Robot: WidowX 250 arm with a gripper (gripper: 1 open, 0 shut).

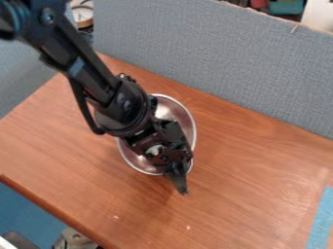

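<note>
A round silver metal bowl [177,112] stands on the wooden table [252,186]. My black arm reaches down from the upper left over it, and my gripper [181,185] points toward the bowl's lower right edge, covering much of the bowl. The fingertips look shut, with nothing seen between them. What is inside the bowl is largely hidden by the arm.
A grey fabric panel [215,58] runs along the back of the table. A strip of blue tape [320,216] lies at the right edge. The table is clear to the right and left of the bowl.
</note>
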